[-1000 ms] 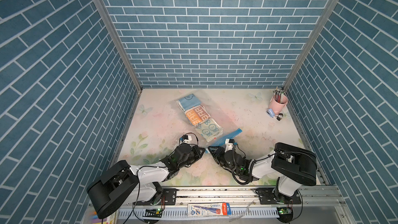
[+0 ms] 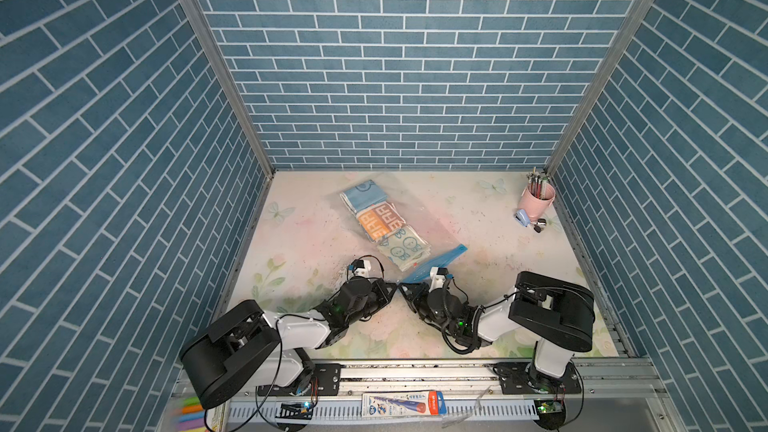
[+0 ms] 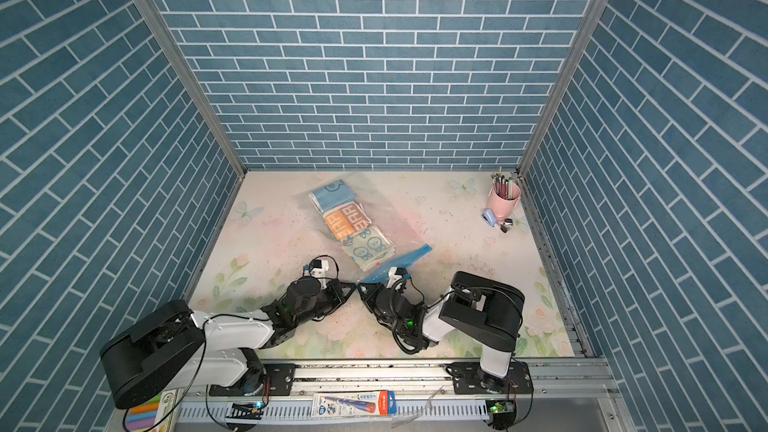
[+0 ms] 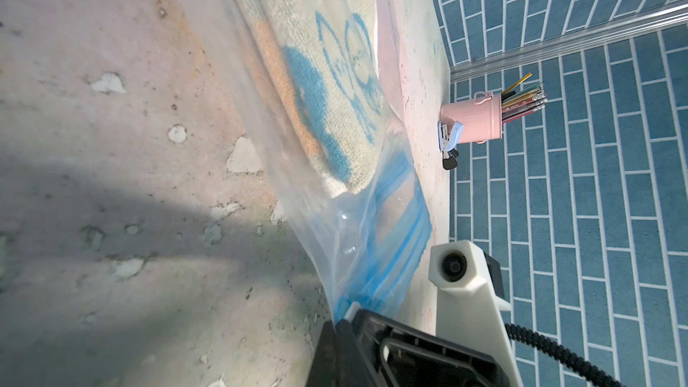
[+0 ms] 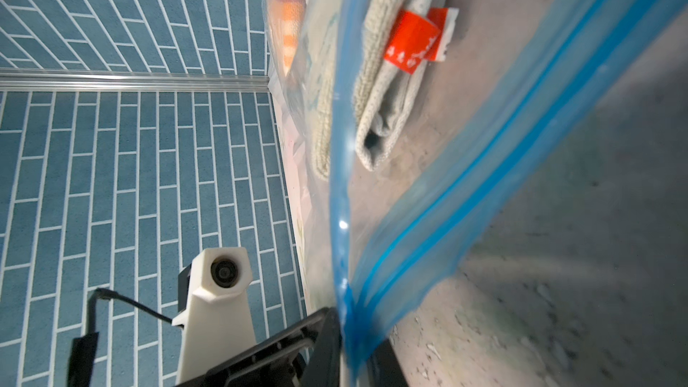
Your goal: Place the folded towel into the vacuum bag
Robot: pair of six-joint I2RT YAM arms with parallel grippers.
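Note:
The folded towel [image 2: 384,222], with blue, orange and cream sections, lies inside the clear vacuum bag [image 2: 433,228] on the table. The bag's blue-striped mouth [image 2: 438,262] points toward the front right. My left gripper is shut at the mouth's near corner, where the film tapers in between its fingertips. My right gripper stands part open at that same corner, its fingers on either side of the blue film. In the right wrist view the mouth gapes, and the towel's end [image 5: 380,122] with its red tag shows behind it. Both grippers' tips nearly meet.
A pink cup [image 2: 537,198] of pencils stands at the back right, with small items beside it. Tiled walls close the sides and back. Free table surface lies left and right of the bag.
Both arms have shifted slightly, the right one's tips moving a little left and up toward the left gripper. The bag's mouth near the tips has changed shape a little; the towel looks unmoved.

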